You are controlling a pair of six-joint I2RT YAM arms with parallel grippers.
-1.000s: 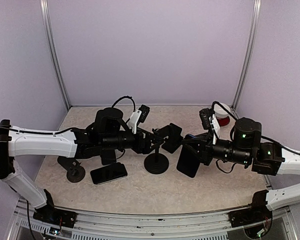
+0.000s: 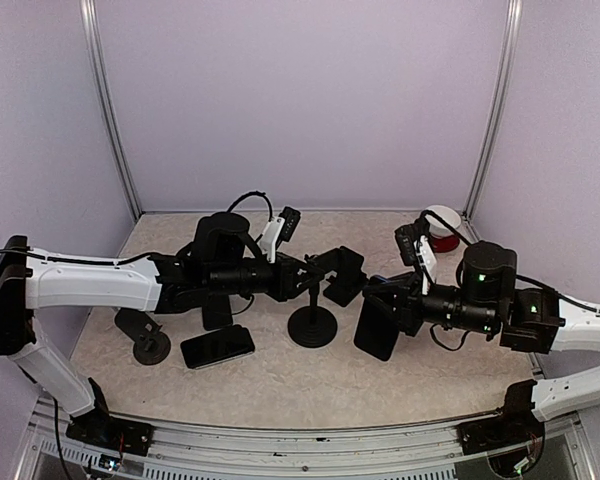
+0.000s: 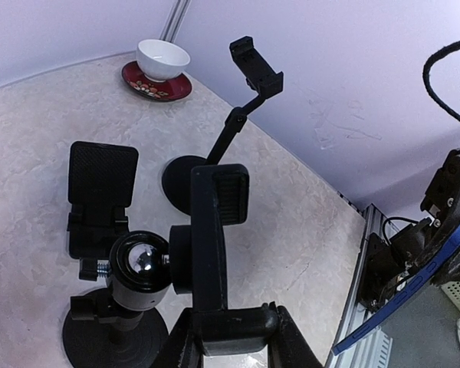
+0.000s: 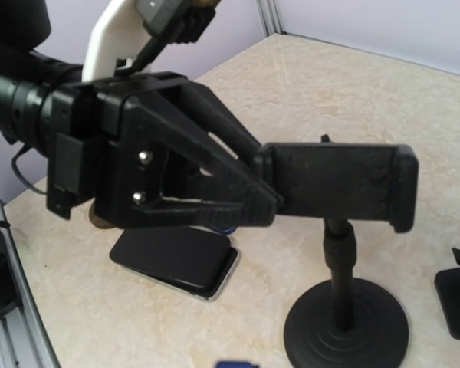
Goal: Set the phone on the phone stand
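The black phone stand [image 2: 312, 327] stands upright at mid-table, its holder [image 4: 333, 180] raised on a post. My left gripper is shut on the near end lip of that holder, one finger on each side. To the right, my right gripper [image 2: 376, 294] is shut on a dark phone [image 2: 377, 332] with a blue edge, held tilted and apart from the holder. The left wrist view shows this phone's blue edge [image 3: 414, 285] at the right. Only a bit of blue shows at the bottom of the right wrist view; the right fingertips are hidden there.
Another phone [image 2: 218, 346] lies flat at front left, near a small round-based stand [image 2: 150, 347]. A folding stand [image 3: 102, 176] and a tall stand [image 3: 234, 123] are also in view. A white bowl [image 3: 162, 58] sits on a red saucer at the back. The front table is clear except for the phone and small stand at the left.
The right arm has shifted slightly, phone still held.
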